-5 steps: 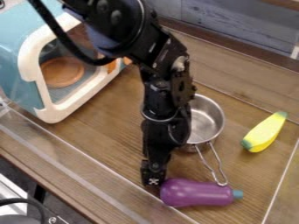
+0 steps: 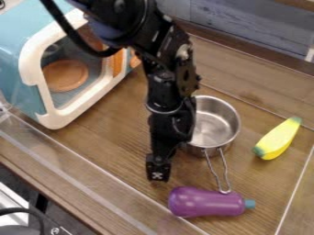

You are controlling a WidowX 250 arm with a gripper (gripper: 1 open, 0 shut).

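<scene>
My black gripper (image 2: 160,165) hangs low over the wooden counter, just left of a steel pot (image 2: 216,119) with a long wire handle. Its fingertips are dark and seen edge-on, with nothing visible held in them. A purple toy eggplant (image 2: 208,202) lies below and right of the fingertips, beside the end of the pot's handle. A yellow toy banana (image 2: 278,138) lies to the right of the pot.
A blue-and-white toy microwave (image 2: 55,96) with an orange plate inside stands at the upper left. A wall (image 2: 258,32) runs along the back. A dark cable and white object sit at the lower left. Bare counter shows left of the gripper.
My gripper has risen and shifted slightly left, away from the eggplant. The pot has shifted slightly right and its handle has swung left; the eggplant and banana look unmoved.
</scene>
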